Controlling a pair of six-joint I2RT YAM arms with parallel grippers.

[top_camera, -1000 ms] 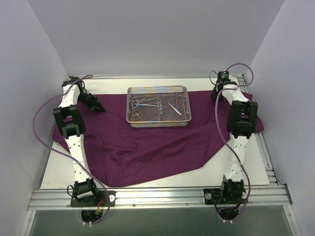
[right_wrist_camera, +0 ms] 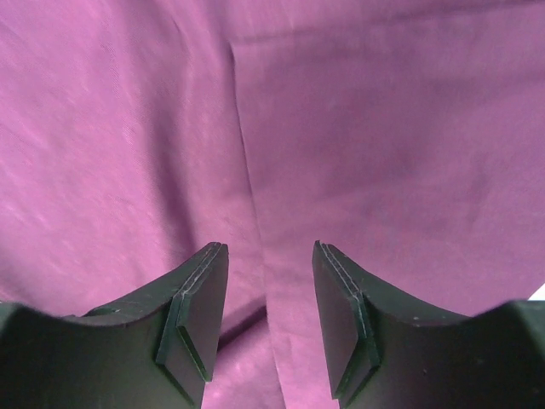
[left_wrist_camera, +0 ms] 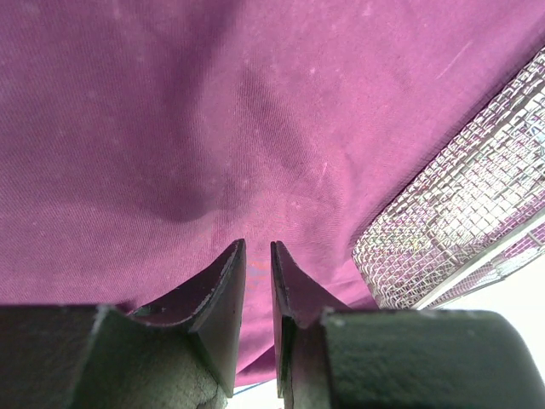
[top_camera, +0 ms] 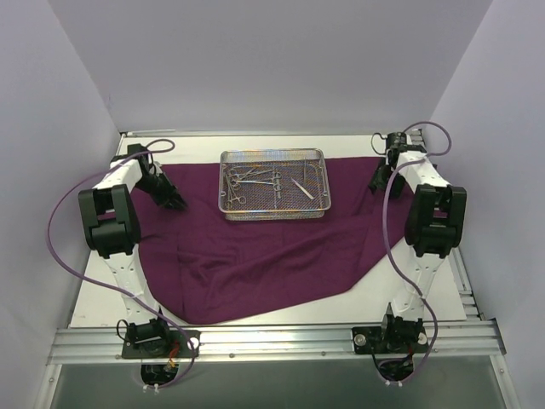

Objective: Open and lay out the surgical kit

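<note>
A purple cloth (top_camera: 264, 264) is spread over the table under a wire mesh tray (top_camera: 223, 183), which holds several steel instruments, including scissor-like ones and a light blade-like piece (top_camera: 302, 189). My left gripper is over the cloth left of the tray, its fingers slightly apart, nothing seen between them; the tray's mesh (left_wrist_camera: 443, 204) shows at right of the left wrist view. My right gripper hangs over the cloth at the upper right of the table, fingers parted, with only cloth beneath and a folded edge running between them.
Bare white table (top_camera: 255, 146) shows along the back and at the front corners. Grey walls stand at the back and both sides. The front middle of the cloth is clear of objects.
Both arms have shifted outward and toward the front, the left to the left and the right to the right. The tray and instruments have stayed put.
</note>
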